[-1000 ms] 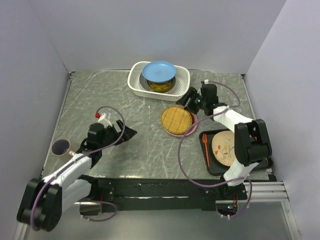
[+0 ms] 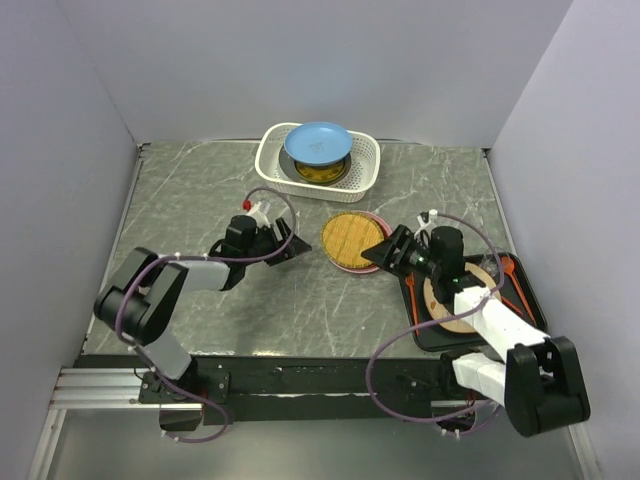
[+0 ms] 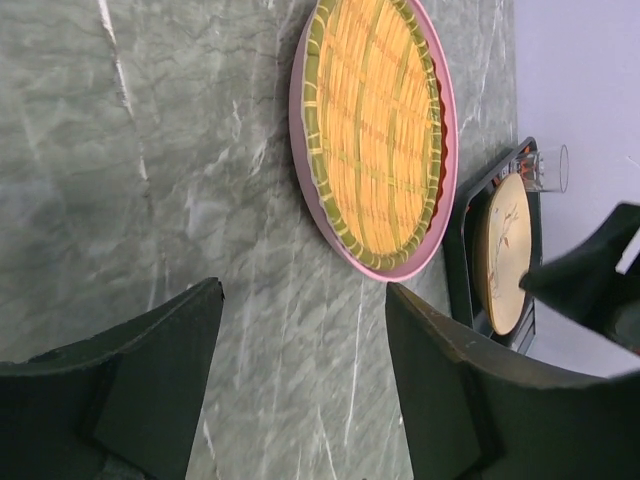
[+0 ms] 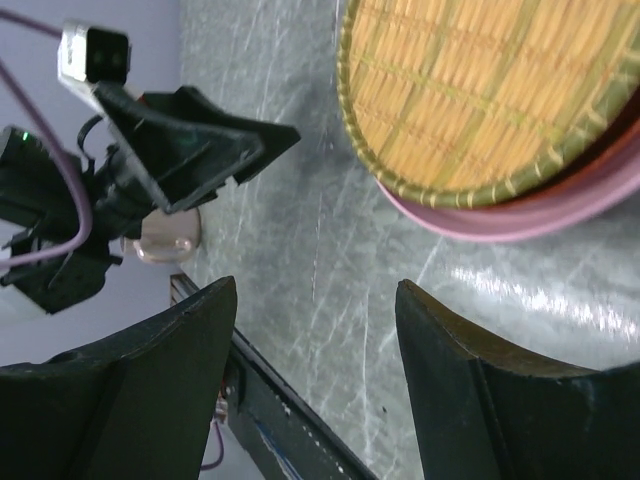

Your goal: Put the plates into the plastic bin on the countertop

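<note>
A woven tan plate (image 2: pixel 351 240) lies on top of a pink plate (image 3: pixel 302 165) in the middle of the counter. Behind them, the white plastic bin (image 2: pixel 368 170) holds a blue plate (image 2: pixel 319 144) leaning over other plates, one of them yellow-patterned (image 2: pixel 320 173). My left gripper (image 2: pixel 291 240) stands just left of the stacked plates, its fingers apart and nothing between them. At the stack's right edge, my right gripper (image 2: pixel 393 249) is open and empty, seen from above overlapping the rim. In the right wrist view the stack lies beyond the fingertips (image 4: pixel 415 300).
On the right, a black tray (image 2: pixel 431 338) holds a cream plate (image 3: pixel 510 250), orange utensils (image 2: pixel 515 275) and a clear glass (image 3: pixel 548 169). My right arm reaches over this tray. Bare counter (image 2: pixel 300 320) lies in front of the plates and to the left.
My left gripper has moved right, up to near the plates. The right gripper has come forward from near the bin to the stack's right side. Plates and bin have stayed put.
</note>
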